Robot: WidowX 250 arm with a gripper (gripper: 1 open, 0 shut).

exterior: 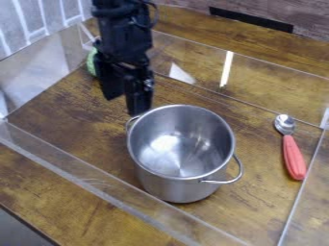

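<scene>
A steel pot (180, 154) with two side handles stands empty on the wooden table, right of centre. My gripper (123, 88), black and a little blurred, hangs above and behind the pot to its upper left, with nothing seen between its fingers. Behind the arm at the back left is a pale green object (92, 61), partly hidden. A spoon with a red handle (291, 156) lies to the right of the pot.
Clear plastic walls (38, 144) edge the work area on several sides. Bare wooden table (71, 120) shows left of the pot and at the back right.
</scene>
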